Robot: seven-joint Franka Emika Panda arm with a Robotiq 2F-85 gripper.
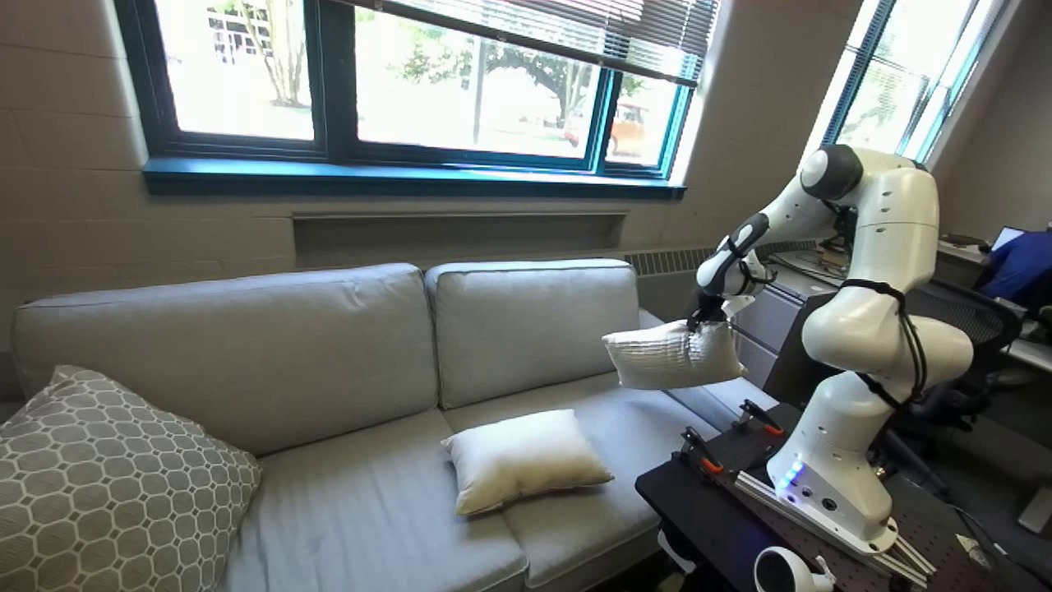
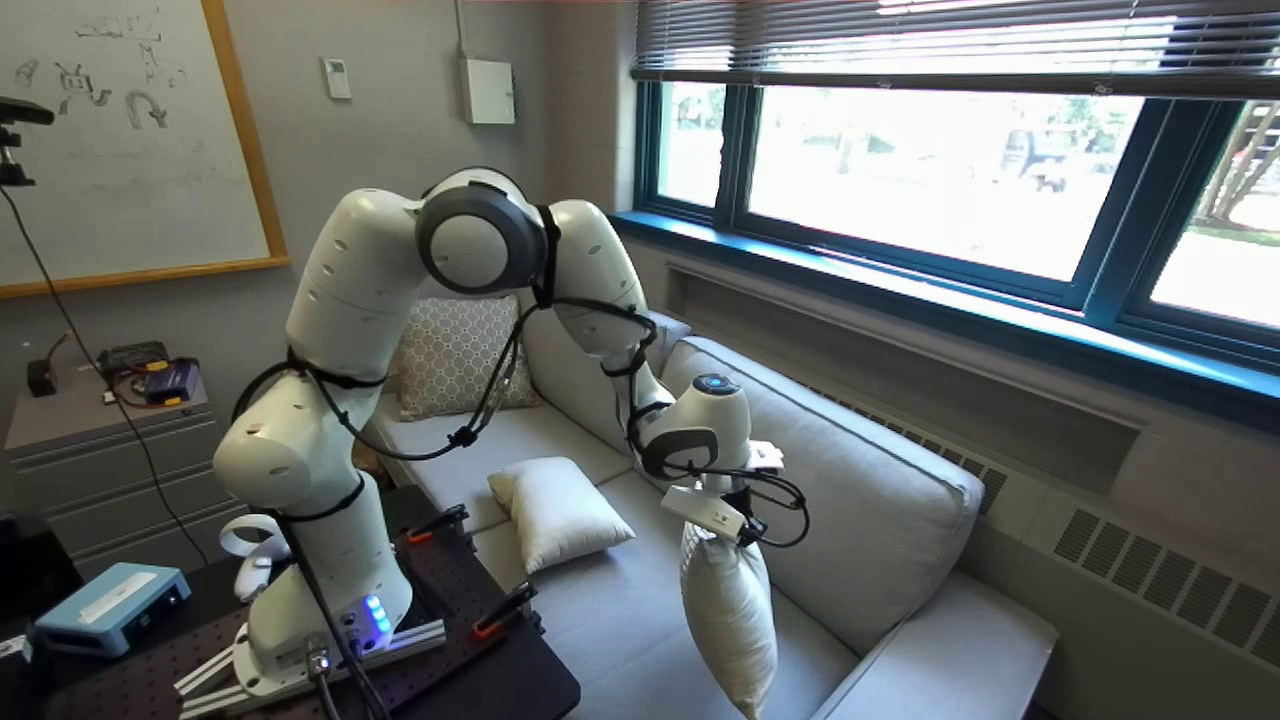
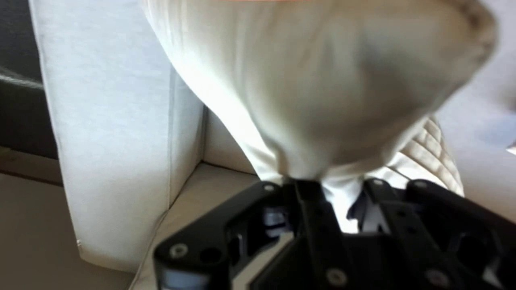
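A cream pillow with a pleated face point(image 1: 671, 357) hangs in the air above the right end of the sofa, its edge pinched by my gripper point(image 1: 706, 317). In exterior view 2 the same pillow point(image 2: 727, 612) dangles edge-on below the gripper point(image 2: 741, 528). Close up in the wrist view, bunched cream fabric of the held pillow point(image 3: 309, 96) runs between the black fingers and hides much of the sofa behind. A second cream pillow point(image 1: 528, 459) lies flat on the sofa seat, apart from the held one.
The grey sofa point(image 1: 345, 513) has clear seat on both sides of the lying pillow. A patterned grey cushion point(image 1: 118, 483) leans at its left end. The black table point(image 1: 690, 513) bearing my base, with clamps point(image 1: 701, 450) at its edge, stands close by the sofa front.
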